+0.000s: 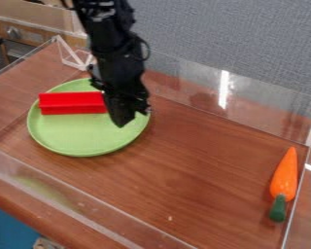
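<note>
My black gripper (123,112) hangs over the right part of a green plate (86,141), beside the right end of a red block (67,103) that lies on the plate. The gripper looks shut, with nothing visible between its fingers; its body hides part of the block's right end.
An orange carrot (284,180) with a green top lies at the right of the wooden table (185,185). Clear low walls edge the table. A clear triangular corner piece of the walls stands at the back left. The middle and front right of the table are clear.
</note>
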